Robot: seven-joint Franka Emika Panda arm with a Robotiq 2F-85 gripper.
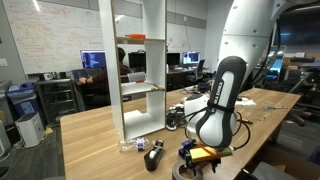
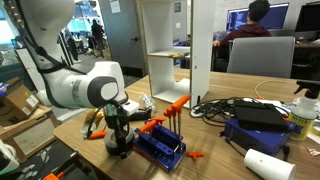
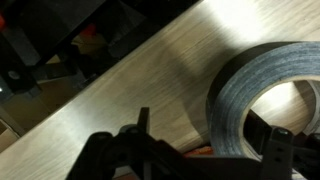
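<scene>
A grey tape roll (image 3: 228, 105) lies flat on the wooden table (image 3: 130, 95), at the right of the wrist view. My gripper straddles the roll's near wall. One dark fingertip (image 3: 257, 130) reaches into the ring's hole, while the other fingertip (image 3: 143, 118) stands outside over bare wood. A clear gap shows between the outer finger and the tape, so the fingers are open. In exterior view 1 the roll (image 1: 183, 172) sits at the bottom edge under the gripper, partly cut off. In exterior view 2 the arm hides much of the gripper's surroundings.
Beside the gripper stands a blue rack (image 2: 160, 150) with red-handled tools. A black tape dispenser (image 1: 153, 155) lies left of the roll. Further off are a white cylinder (image 2: 268, 165), a blue box (image 2: 262, 135) and a white shelf (image 1: 135, 70). The left part of the table is bare.
</scene>
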